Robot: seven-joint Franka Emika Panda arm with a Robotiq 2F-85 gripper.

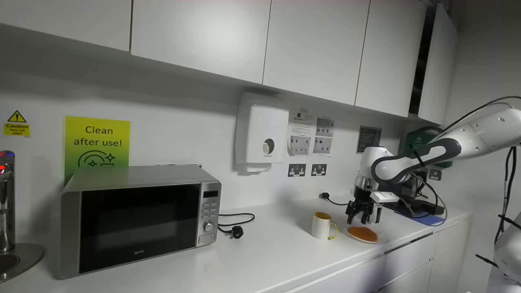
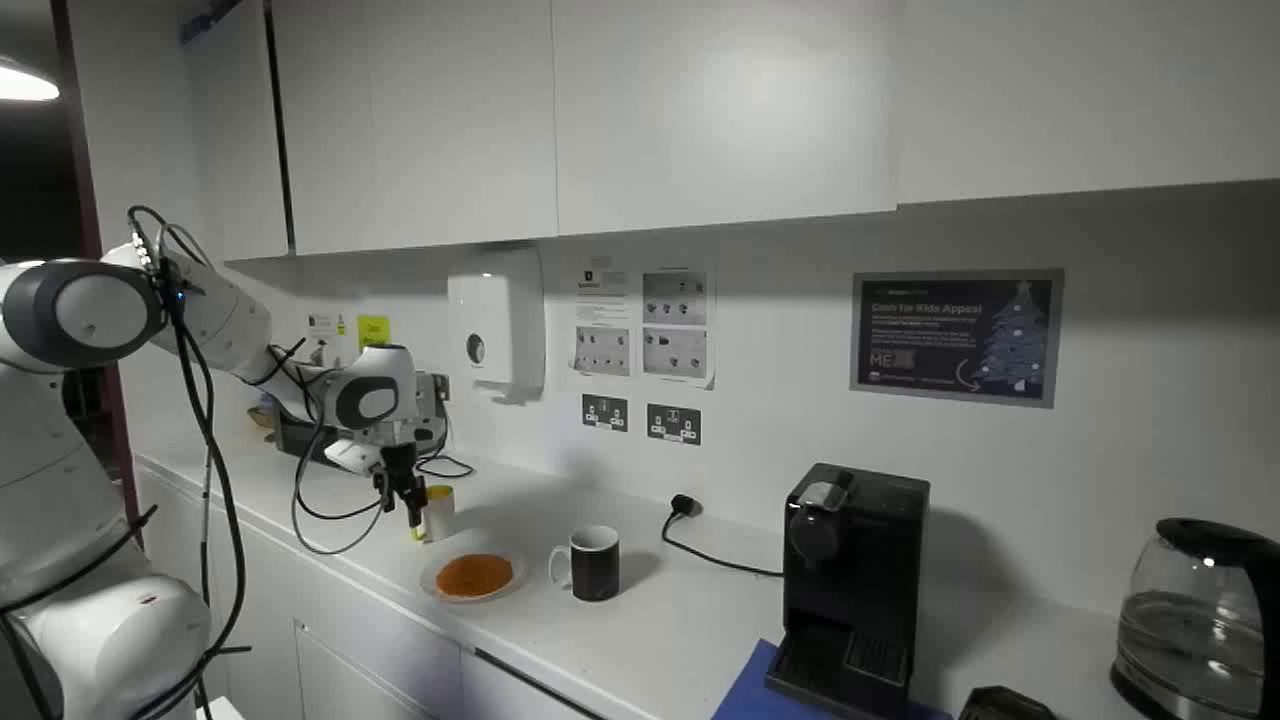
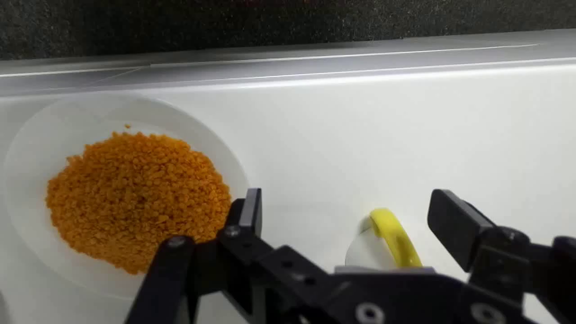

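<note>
My gripper is open above the counter, with nothing between its fingers. Orange grains [image 3: 140, 200] lie heaped on a clear or whitish plate [image 3: 29, 237], to the left of the fingers in the wrist view. A white mug [image 1: 320, 227] with a yellow inside and yellow handle [image 3: 397, 237] stands upright near the plate. From the wrist, its handle shows between and below the fingers, while most of its body is hidden behind the gripper. In exterior view 2 the gripper [image 2: 408, 510] overlaps the mug's left side; whether they touch, I cannot tell.
A black mug [image 2: 596, 564] with a white handle stands beside the plate. Farther along are a coffee machine [image 2: 852, 582] and a glass kettle [image 2: 1188, 612]. The microwave [image 1: 141, 219] occupies the other end, with bare counter [image 1: 273, 244] before the white mug.
</note>
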